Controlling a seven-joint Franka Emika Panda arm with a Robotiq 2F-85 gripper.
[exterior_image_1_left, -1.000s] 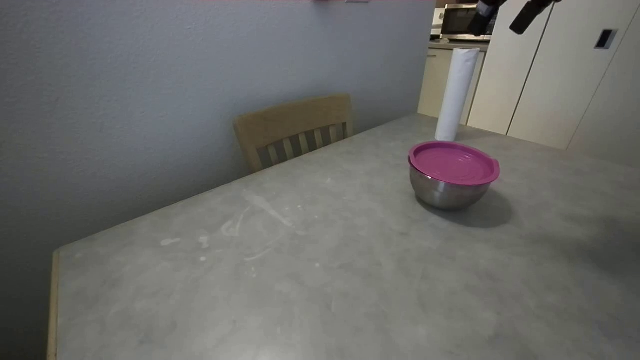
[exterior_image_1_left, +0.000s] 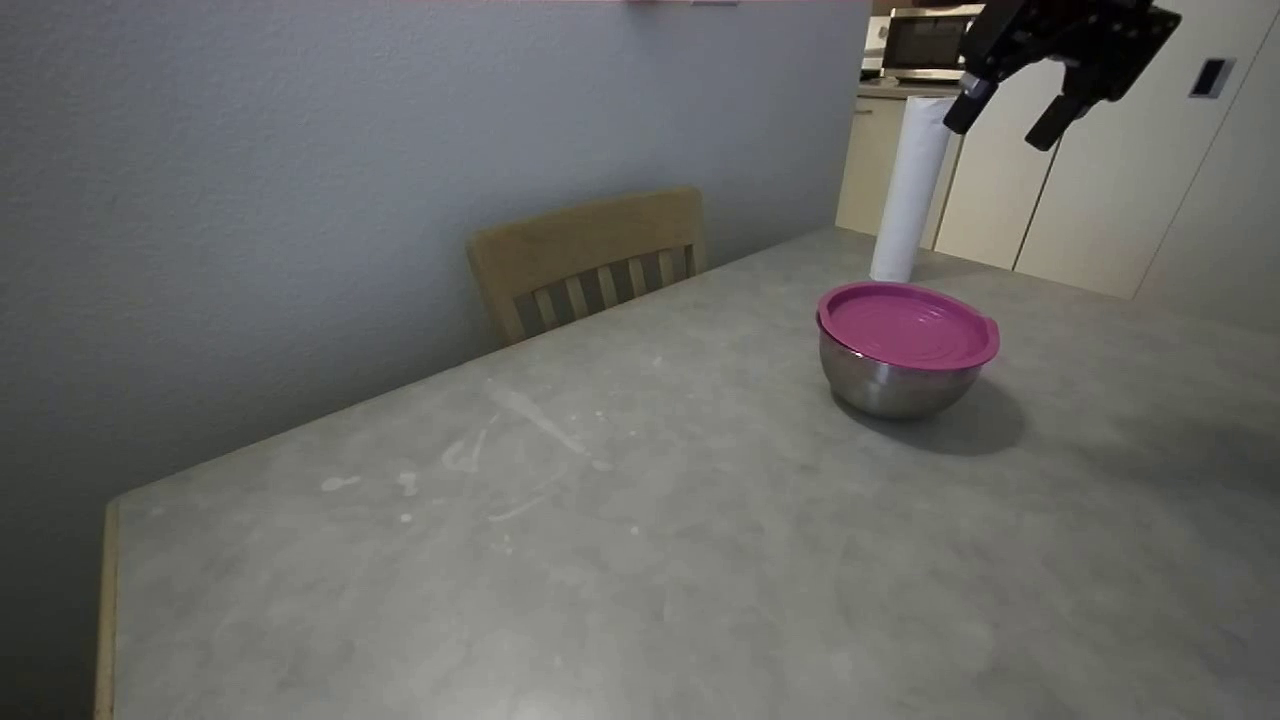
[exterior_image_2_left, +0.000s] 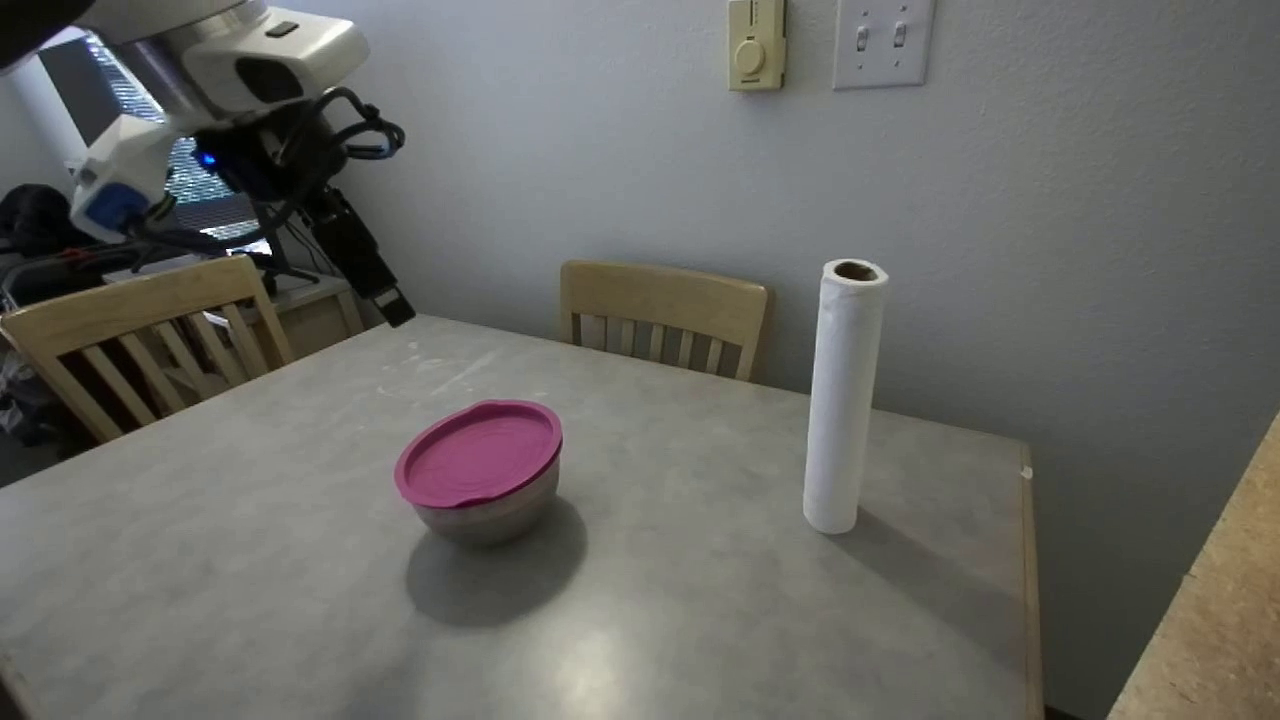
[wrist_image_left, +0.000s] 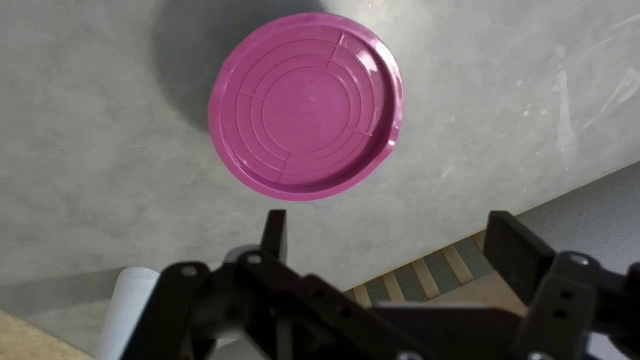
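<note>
A steel bowl (exterior_image_1_left: 897, 390) stands upright on the grey table, covered by a magenta lid (exterior_image_1_left: 908, 326). From above, in the wrist view, the lid (wrist_image_left: 307, 111) shows as a full disc beyond my fingertips, and it hides the bowl beneath. My gripper (exterior_image_1_left: 1002, 130) hangs in the air well above the table, its two fingers spread wide with nothing between them. Exterior view 2 also has the gripper (exterior_image_2_left: 393, 306), pointing down, with the lidded bowl (exterior_image_2_left: 492, 518) apart from it and lower.
A white paper roll (exterior_image_2_left: 843, 396) stands upright on the table near the wall. One wooden chair (exterior_image_2_left: 666, 314) is at the wall-side edge and another chair (exterior_image_2_left: 150, 336) at the far end. Much of the table (exterior_image_1_left: 540, 576) is bare, with some whitish marks.
My gripper has come lower and slightly to the right in exterior view 1, its fingers still apart. Bowl, lid and paper roll have stayed in place.
</note>
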